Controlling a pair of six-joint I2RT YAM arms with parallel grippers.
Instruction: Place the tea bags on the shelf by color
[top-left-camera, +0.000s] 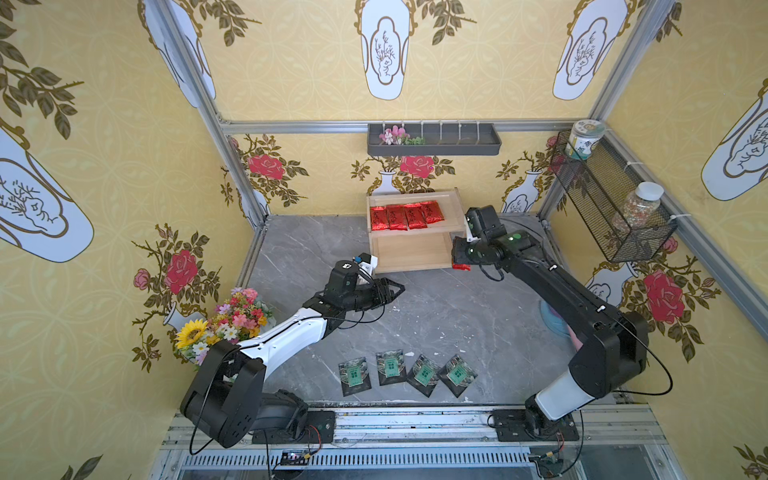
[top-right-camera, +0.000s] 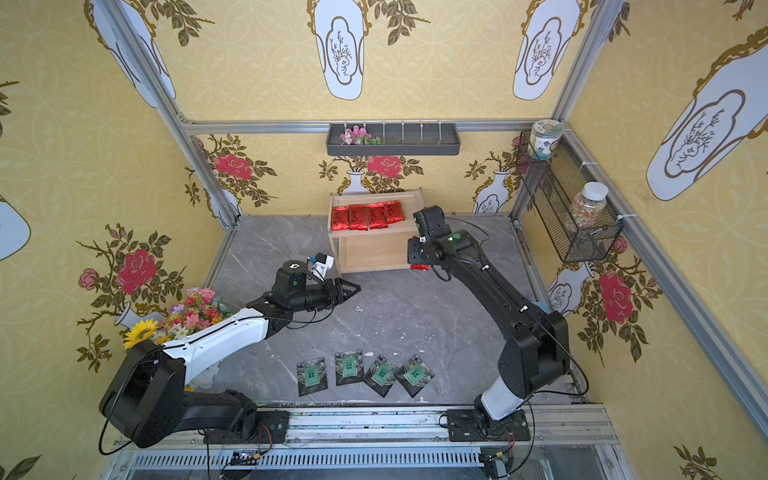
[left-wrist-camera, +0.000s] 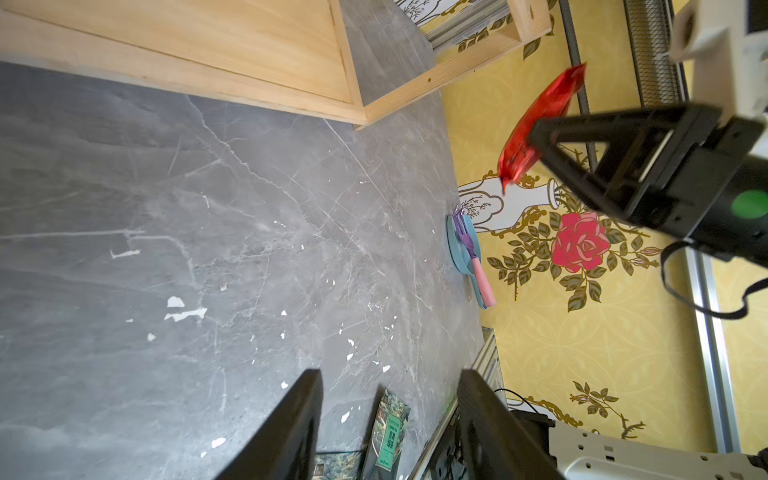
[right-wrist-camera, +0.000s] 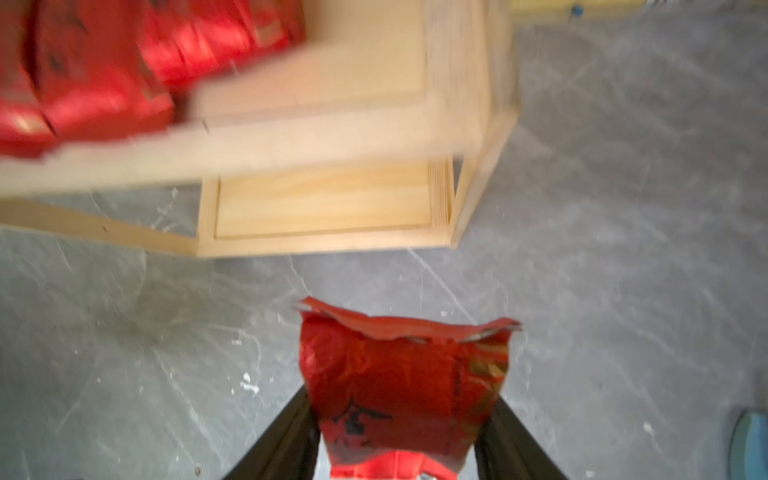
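A two-level wooden shelf (top-left-camera: 408, 250) stands at the back, several red tea bags (top-left-camera: 397, 217) lined along its upper board. My right gripper is shut on a red tea bag (right-wrist-camera: 404, 376), lifted near the shelf's right front; the wrist view is blurred. My left gripper stands open over the table left of centre, nothing between its fingers. Several green tea bags (top-left-camera: 390, 365) lie in a row on the table's front part.
Artificial flowers (top-left-camera: 228, 328) stand at the left. A wire basket (top-left-camera: 592, 200) with jars hangs on the right wall, a blue item (left-wrist-camera: 460, 248) below it. The grey planter (top-left-camera: 480, 144) is on the back wall. The middle of the table is clear.
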